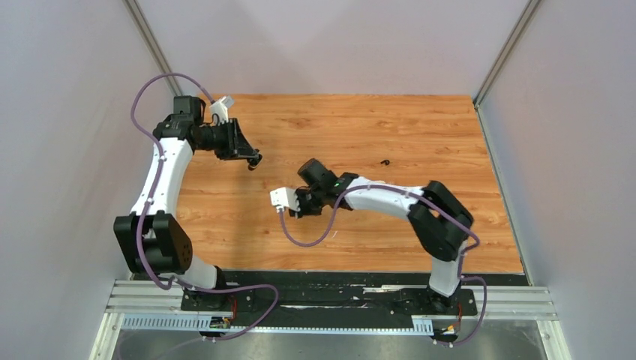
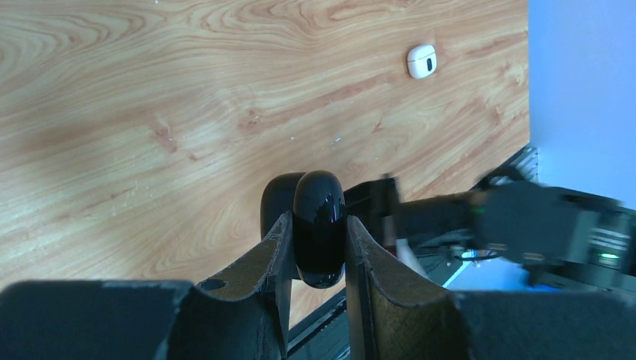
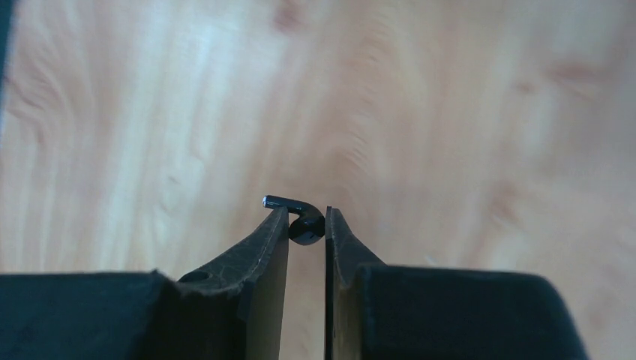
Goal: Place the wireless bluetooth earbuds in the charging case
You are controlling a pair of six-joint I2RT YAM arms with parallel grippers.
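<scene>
My left gripper is shut on a glossy black charging case (image 2: 319, 202), held over the table's left side (image 1: 253, 159). My right gripper is shut on a black earbud (image 3: 282, 202), its stem sticking out leftward in the right wrist view. In the top view the right gripper is near the table's middle, below and right of the left one, mostly hiding what it holds. Another small black piece (image 1: 385, 162), apparently an earbud, lies on the table to the right of centre.
A white case (image 2: 421, 61) lies on the wooden table (image 1: 337, 124), largely hidden by the right arm in the top view. Walls stand at both sides and the back. The back half of the table is mostly clear.
</scene>
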